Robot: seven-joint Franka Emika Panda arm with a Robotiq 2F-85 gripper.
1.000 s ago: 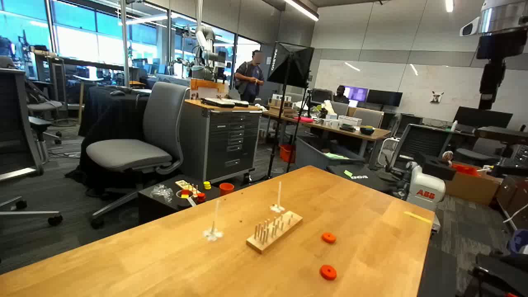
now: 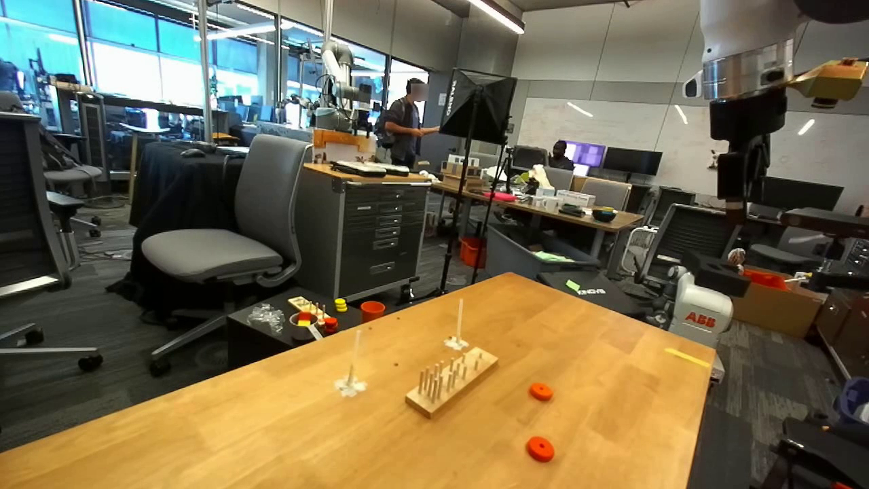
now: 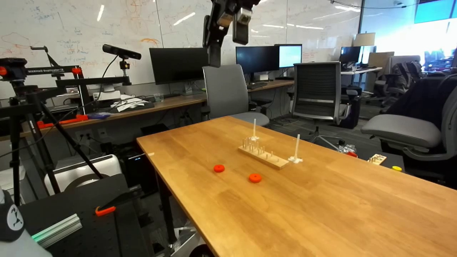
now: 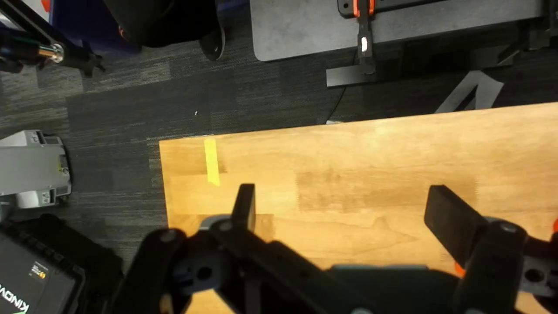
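Observation:
Two orange discs (image 2: 541,391) with central holes lie flat on the table; in exterior view 2 the nearer disc (image 3: 255,177) sits to the right of the other. A wooden pegboard (image 2: 452,382) carries several short pegs. Beside it rise two thin upright rods, one rod (image 2: 355,358) to its left and another rod (image 2: 459,322) behind it, both fixed on white bases. My gripper is open and empty, high above the table, its fingers (image 4: 244,206) wide apart. In the wrist view, only slivers of orange show by the right finger and right edge.
Yellow tape (image 4: 212,161) marks a corner of the wooden table (image 4: 340,151). A low black stand beyond the table's edge holds an orange cup (image 2: 372,310) and another small pegboard (image 3: 377,159). Much of the tabletop is bare.
In exterior view 1 my arm and gripper have moved left and somewhat lower. The discs, pegboard and rods stay in place. A person in the background has shifted.

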